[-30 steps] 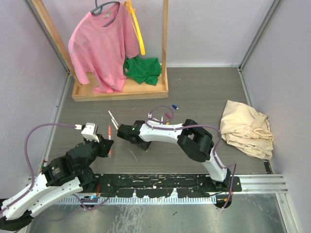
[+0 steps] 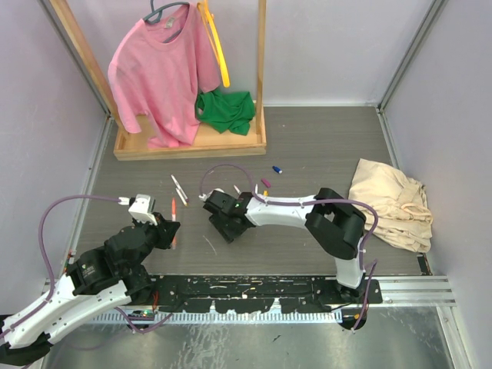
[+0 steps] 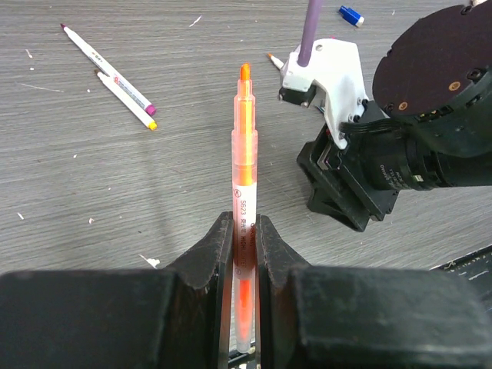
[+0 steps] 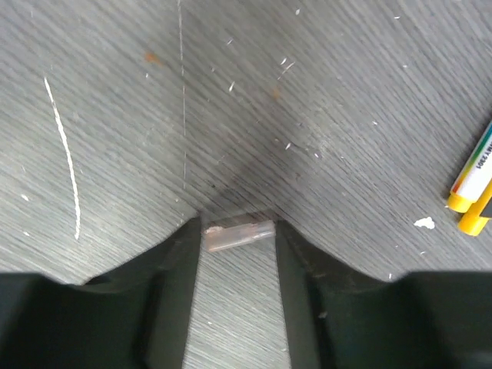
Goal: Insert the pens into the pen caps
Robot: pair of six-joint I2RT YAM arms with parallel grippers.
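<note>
In the left wrist view, my left gripper is shut on an orange-and-clear pen point(image 3: 244, 161), which stands lengthwise between the fingers with its orange tip pointing away. From above, that pen point(image 2: 174, 215) shows beside the left gripper point(image 2: 171, 228). Low over the table, my right gripper is part open around a small, pale, see-through piece point(image 4: 240, 234) that looks like a cap. Its two ends lie close to the fingers; whether they touch cannot be made out. In the top view the right arm hides this piece.
Two white markers point(image 2: 179, 190) lie left of centre. A blue cap point(image 2: 277, 169) and a magenta cap point(image 2: 266, 183) are farther back. Yellow-ended pens point(image 4: 470, 188) lie right of the right gripper. A beige cloth point(image 2: 390, 204) rests at the right.
The right forearm has shifted to the right and its gripper has turned, now pointing down nearer the front of the table. The left arm and its pen have stayed still.
</note>
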